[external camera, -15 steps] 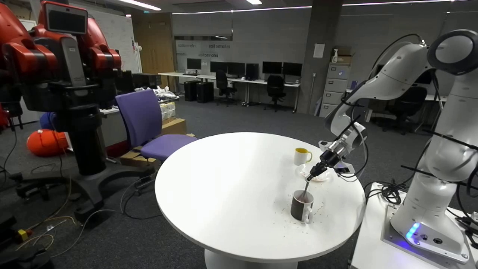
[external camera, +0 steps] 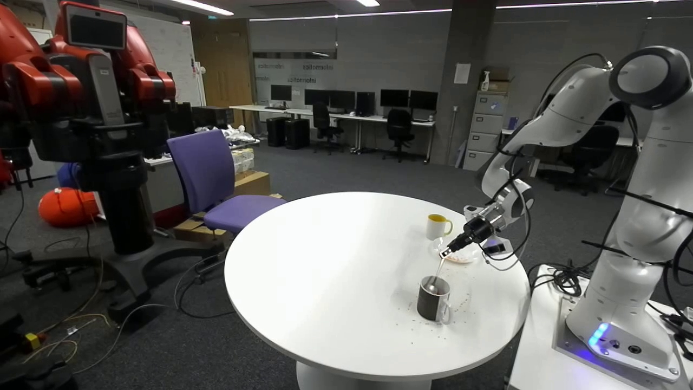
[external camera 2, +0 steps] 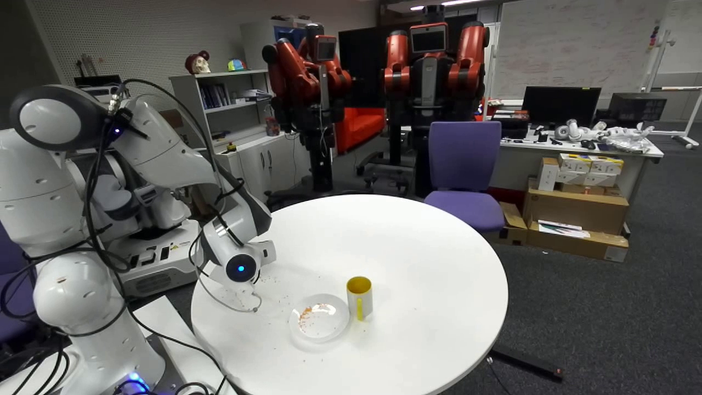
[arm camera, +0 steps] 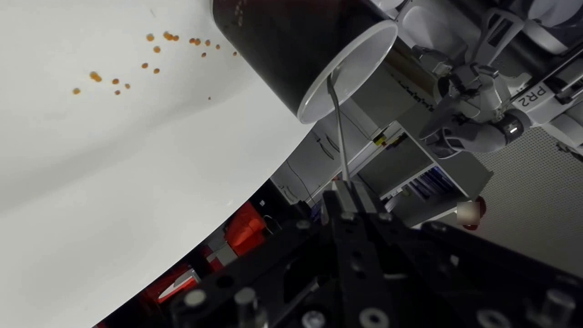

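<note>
A dark mug [external camera: 429, 302] with a white rim and handle stands upright near the table's right-hand side. Its dark wall [arm camera: 278, 43] fills the top of the wrist view. A thin metal spoon [arm camera: 341, 139] leans out of the mug's mouth, its lower end inside. My gripper is shut on the top of the spoon's handle, above and outside the rim. From exterior view 1, the gripper [external camera: 446, 253] points down at a slant towards the mug. The arm hides mug, spoon and gripper tips in exterior view 2. What the mug contains cannot be made out.
A clear plate [external camera 2: 320, 317] with orange crumbs lies near a white mug with a yellow inside [external camera 2: 359, 297]. Small orange bits [arm camera: 156, 49] are scattered around the dark mug. The table's left half [external camera: 312, 260] is bare.
My gripper has risen slightly, and more of the spoon's handle shows above the rim at a greater slant. The dark mug has shifted a little to the left in exterior view 1.
</note>
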